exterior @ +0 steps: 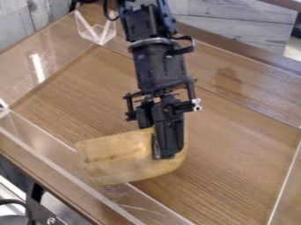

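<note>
The black arm comes down from the top centre of the camera view to my gripper (163, 146), which is shut on a pale yellow-tan, rounded block (118, 162). The block sits low over the front left part of the wooden table, near its edge; whether it touches the surface I cannot tell. The fingertips are partly hidden against the block.
A clear plastic edging (65, 158) runs along the table's front left. A translucent object (97, 30) is at the back left, near a white wood-grain wall (241, 25). The table's right side and middle left are clear.
</note>
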